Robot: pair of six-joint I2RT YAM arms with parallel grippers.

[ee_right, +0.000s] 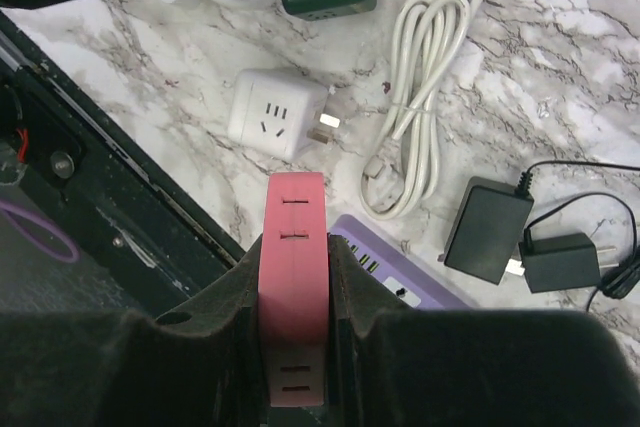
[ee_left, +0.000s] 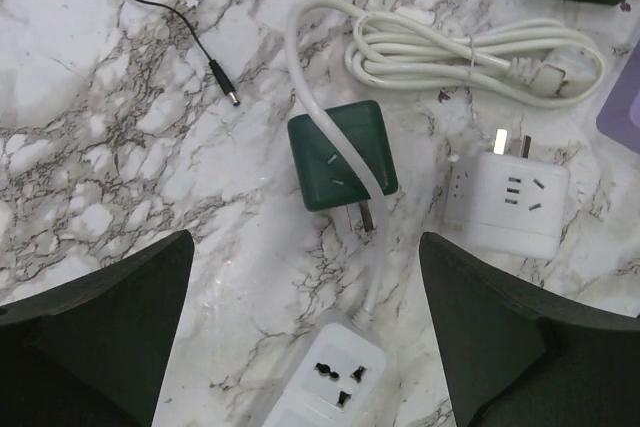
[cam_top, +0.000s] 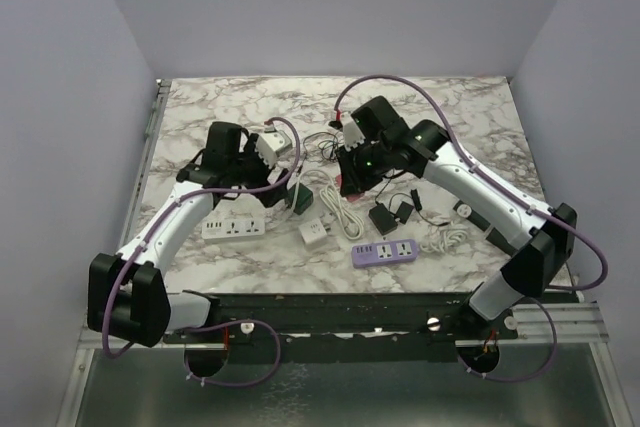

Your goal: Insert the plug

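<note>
In the right wrist view my right gripper is shut on a pink plug adapter, slotted face toward the camera; its pins are not visible. The top view shows this pink adapter above the middle of the table. My left gripper stands open, nothing between its fingers, over the table's left part. Beyond its fingertips a green plug adapter lies with its pins toward me, crossed by a white cable. A white power strip with sockets up lies partly between the left fingers.
A white adapter and a purple power strip lie near the front edge. Coiled white cable and black power adapters fill the middle. Bare marble lies at the back left.
</note>
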